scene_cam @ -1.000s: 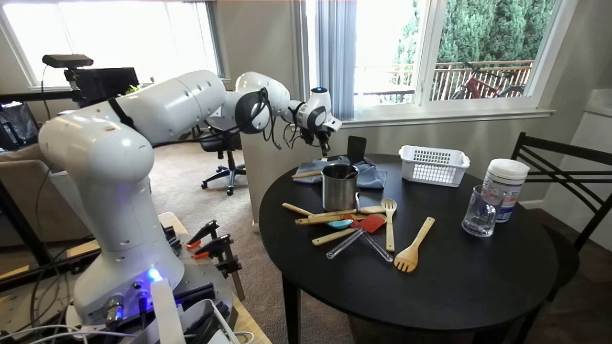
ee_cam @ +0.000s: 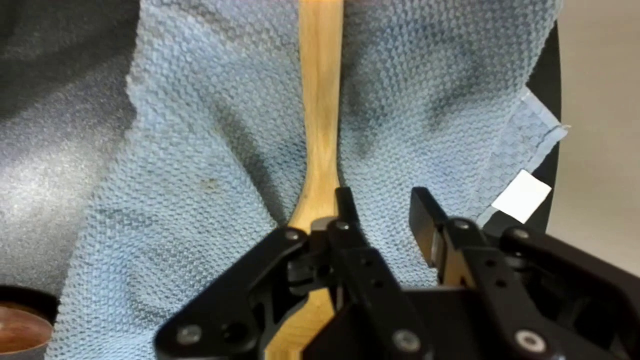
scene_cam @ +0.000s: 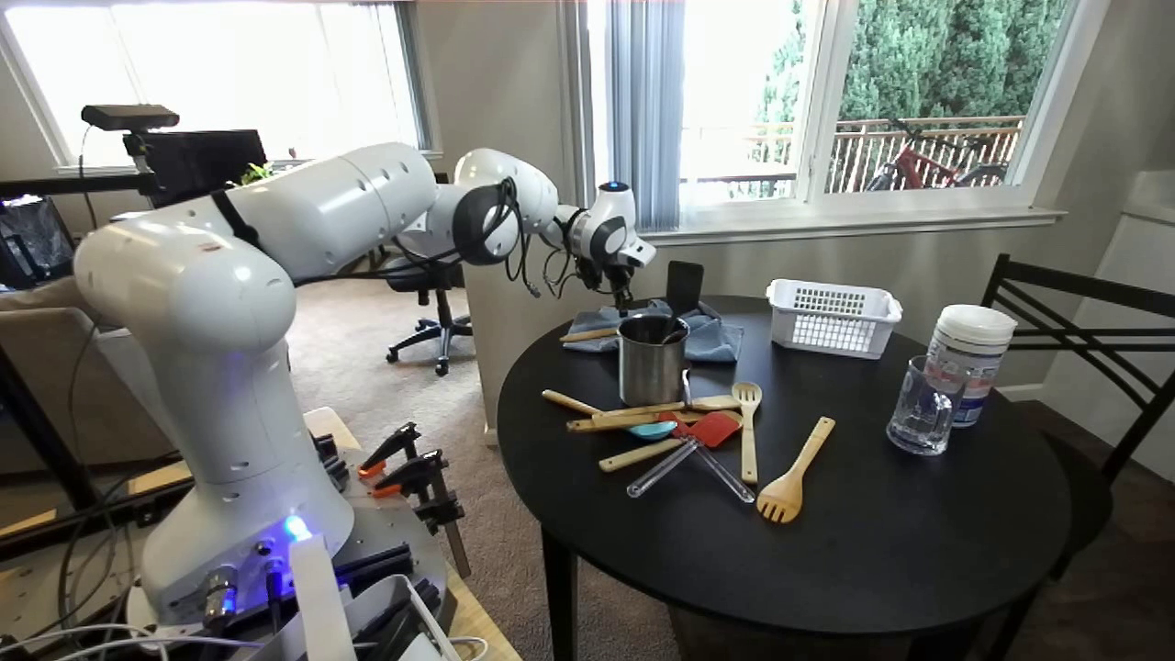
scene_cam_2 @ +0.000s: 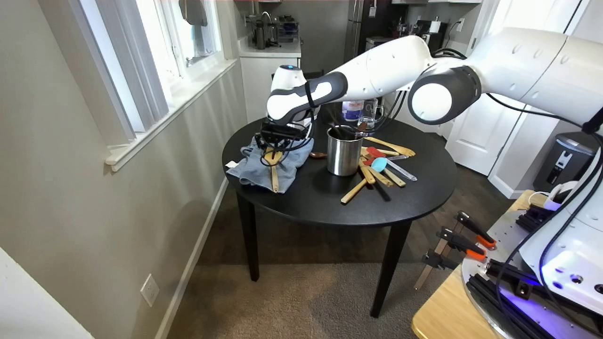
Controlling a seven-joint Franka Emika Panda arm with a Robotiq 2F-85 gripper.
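Note:
A wooden utensil [ee_cam: 321, 102] lies across a crumpled blue cloth [ee_cam: 192, 180], its handle running toward the top of the wrist view. Just above the cloth, my gripper is partly open, and only cloth shows between its fingertips. One finger [ee_cam: 346, 207] overlaps the right side of the utensil's wider end; the other stands farther right, over bare cloth. Black gripper parts cover some of the wide end. In exterior view 2 the same utensil [scene_cam_2: 275, 176] extends from beneath the gripper. From these views I cannot tell whether a finger touches it.
Close by stands a steel pot [scene_cam: 650, 364] holding dark utensils. Several wooden, red and blue utensils lie in front of it, with a slotted wooden one [scene_cam: 784, 496] apart. A white basket [scene_cam: 833, 319], glass mug [scene_cam: 921, 413] and white-lidded canister [scene_cam: 975, 358] occupy the right side.
My gripper has come down slightly toward the cloth in exterior view 1. The utensils, pot and basket look unmoved.

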